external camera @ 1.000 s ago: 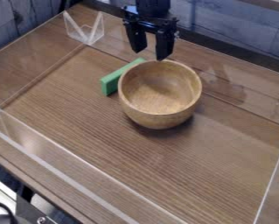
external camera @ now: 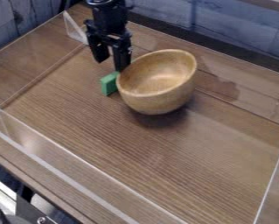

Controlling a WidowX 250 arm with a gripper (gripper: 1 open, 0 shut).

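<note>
The black gripper (external camera: 108,52) is at the upper middle, open, just behind and left of a wooden bowl (external camera: 156,79). A green object (external camera: 108,86) lies against the bowl's left side, partly hidden by it. The bowl appears slightly tilted; whether the fingers touch it is unclear.
The wooden table (external camera: 129,166) is largely clear in the front and on the right. Clear plastic-like items stand at the left edge and at the back left.
The gripper has moved left and down to the bowl's left rear. The bowl has shifted up and slightly left, covering more of the green object.
</note>
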